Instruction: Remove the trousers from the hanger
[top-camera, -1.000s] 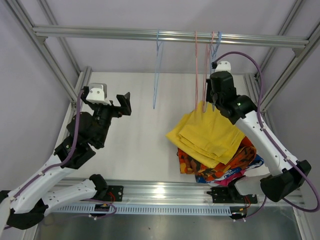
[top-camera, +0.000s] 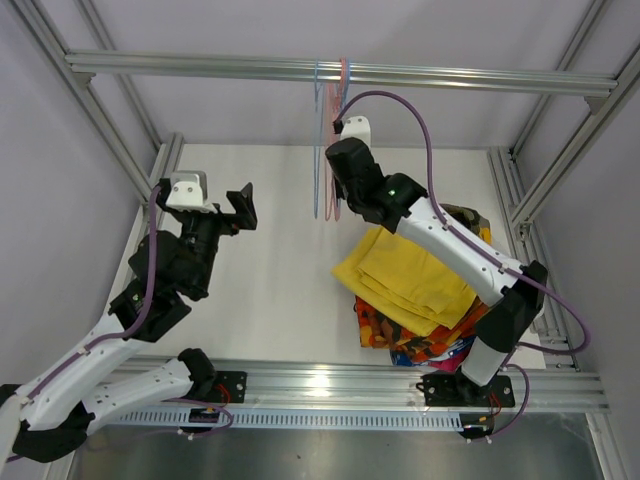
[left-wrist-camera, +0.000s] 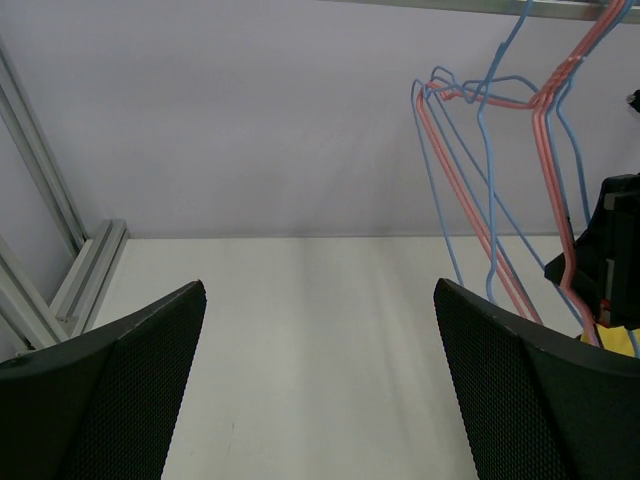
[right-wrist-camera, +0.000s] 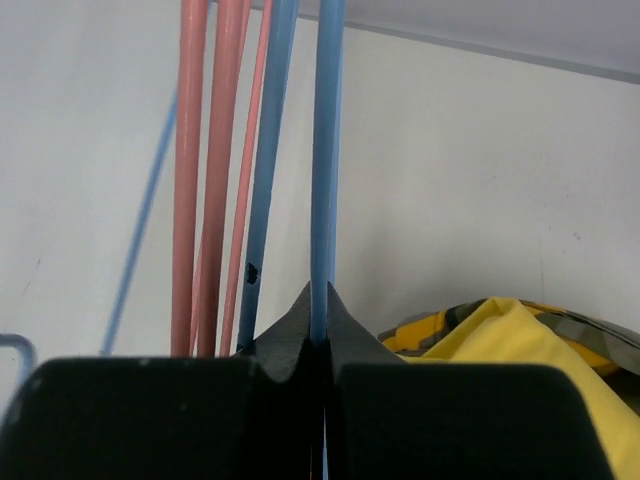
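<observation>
Pink and blue wire hangers (top-camera: 330, 140) hang bunched near the middle of the rail, with no garment on them. My right gripper (top-camera: 342, 175) is beside the bunch; in the right wrist view it is shut around or against a blue hanger wire (right-wrist-camera: 325, 180), pink wires just left of it. My left gripper (top-camera: 240, 208) stands open left of the hangers, nothing between its fingers, facing their looped ends (left-wrist-camera: 480, 100). Folded clothes lie below on the board: yellow fabric (top-camera: 400, 275) over orange patterned cloth (top-camera: 380, 330). I cannot tell whether trousers are among them.
The metal rail (top-camera: 210, 65) spans the frame above. The white board (top-camera: 240, 300) is bare at the middle and left. The clothes pile fills its right part, beneath my right arm.
My right gripper has moved left along the rail, and the pink and blue hangers near it have slid left into one bunch with the left blue hanger. The left arm is nearly still.
</observation>
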